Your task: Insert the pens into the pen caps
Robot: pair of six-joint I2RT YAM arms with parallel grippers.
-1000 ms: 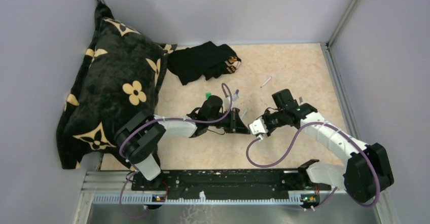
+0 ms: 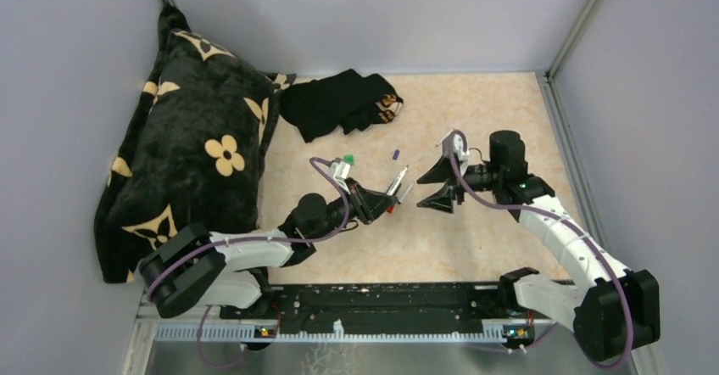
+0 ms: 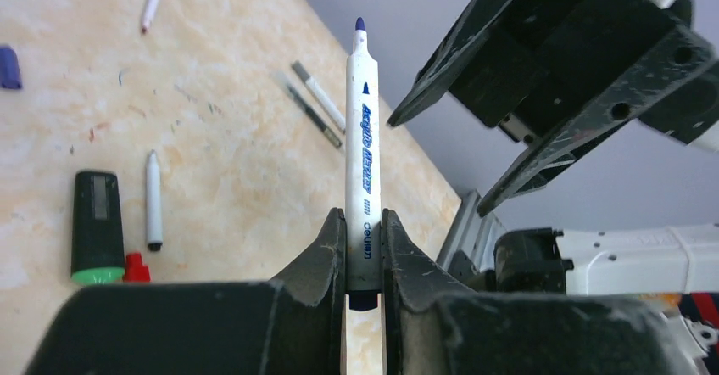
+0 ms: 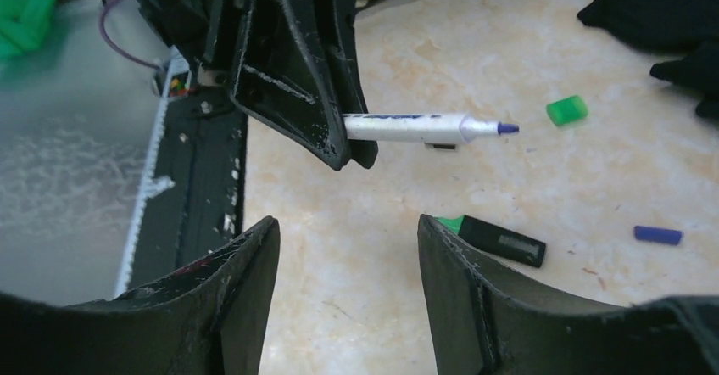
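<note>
My left gripper is shut on the lower end of a white pen (image 3: 363,137) with a bare blue tip. In the right wrist view the pen (image 4: 415,127) juts sideways from the left fingers. My right gripper (image 2: 420,192) faces it, apart from the pen; its fingers stand apart, nothing between them. A blue cap (image 4: 657,235) and a green cap (image 4: 566,110) lie loose on the table. In the left wrist view, a red cap (image 3: 136,267) sits beside a thick black-and-green marker (image 3: 96,222).
A white pen (image 3: 153,197) lies beside the black-and-green marker, another pen (image 3: 151,7) farther off. Two slim items lie near the table's edge, one a dark pen (image 3: 314,116). Black cloth (image 2: 339,103) covers the back left; a patterned cushion (image 2: 195,137) stands left.
The two grippers were close together and have drawn apart. The left one moved left, and its pen now shows. The right one swung back up, its fingers now spread apart.
</note>
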